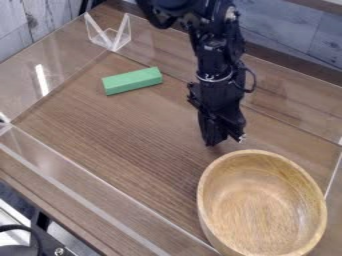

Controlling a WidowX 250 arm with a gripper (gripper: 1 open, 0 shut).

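Note:
The black robot arm reaches down from the top centre to my gripper (pixel 214 132), low over the wooden tabletop (pixel 107 150) in the middle of the view. Its fingertips are dark and small, so I cannot tell whether they are open or shut, or whether anything is between them. A green block (pixel 131 80) lies to the upper left of the gripper, apart from it. A round tan bowl (pixel 261 228) sits below and to the right of the gripper.
A clear plastic object (pixel 111 30) stands at the back left. Bare table stretches across the left and middle. Grey wooden walls border the top, and a black cable lies at the lower left corner.

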